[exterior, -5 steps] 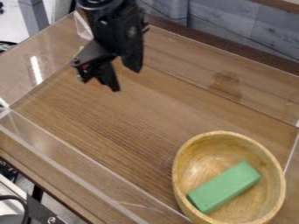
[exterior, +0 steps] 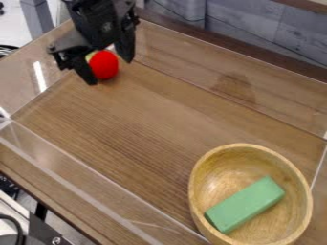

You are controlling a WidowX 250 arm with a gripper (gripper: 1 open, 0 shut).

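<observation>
My gripper (exterior: 96, 46) is at the upper left, open, its black fingers above and around a red object (exterior: 103, 67) on the wooden table (exterior: 153, 134). Part of the red object is hidden behind the fingers, and a small light green patch shows beside it. Whether the fingers touch it cannot be told.
A tan round bowl (exterior: 216, 169) at the lower right holds a green block (exterior: 244, 204). The middle of the table is clear. A wall edge runs along the back right, and dark cables lie at the lower left corner.
My gripper has moved back and to the left, away from the middle, toward the red object, which now shows more fully.
</observation>
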